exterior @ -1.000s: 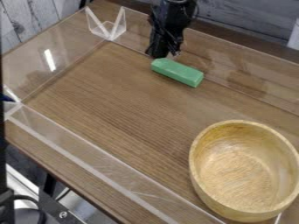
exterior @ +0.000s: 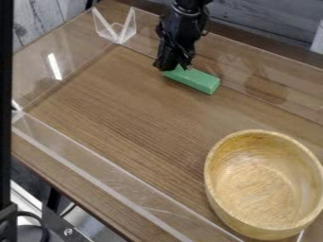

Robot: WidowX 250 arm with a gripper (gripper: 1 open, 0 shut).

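The black gripper [exterior: 172, 62] reaches down from the top centre of the view. Its tips are low over the wooden tray floor, at the left end of a green block [exterior: 195, 81], overlapping it in this view. Whether they touch it is not clear. The fingers look close together, with nothing visible between them.
A large round tan bowl [exterior: 259, 216] fills the lower right. Clear plastic pieces [exterior: 116, 28] stand at the upper left. The wooden floor [exterior: 113, 113] is bare in the middle and left, bounded by clear walls.
The gripper has moved down and slightly toward the viewer, onto the left end of the green block. The block shows little or no movement.
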